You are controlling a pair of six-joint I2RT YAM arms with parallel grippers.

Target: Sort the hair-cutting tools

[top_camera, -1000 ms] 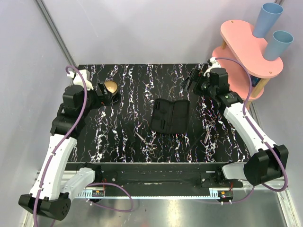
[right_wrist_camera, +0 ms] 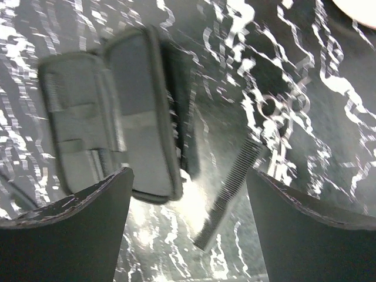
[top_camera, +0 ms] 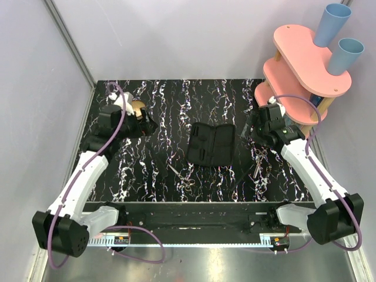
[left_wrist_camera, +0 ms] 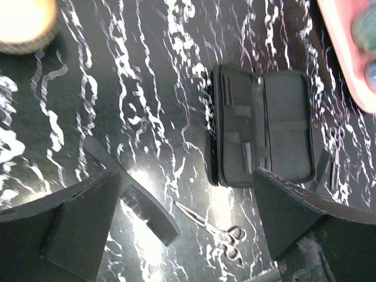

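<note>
An open black case (top_camera: 211, 144) lies mid-table, with slots in its left half. To its lower left are silver scissors (left_wrist_camera: 212, 229) and a dark flat comb-like tool (left_wrist_camera: 134, 191). On the case's right, a black fine-toothed comb (right_wrist_camera: 229, 194) and another pair of scissors (right_wrist_camera: 281, 136) lie on the table. My left gripper (top_camera: 150, 124) stands open above the table's left side, nothing between its fingers. My right gripper hovers over the right side, its fingers apart and empty; the comb shows below, between them in the right wrist view.
A round tan-topped object (top_camera: 138, 108) sits behind the left gripper. At the right back stands a pink tiered shelf (top_camera: 299, 53) bearing blue cups (top_camera: 345, 56), close to the right arm. The table's back middle is clear.
My left gripper has moved right and slightly toward the table's front. My right gripper has swung right and toward the front, nearer the comb and scissors. The tools and case have not moved.
</note>
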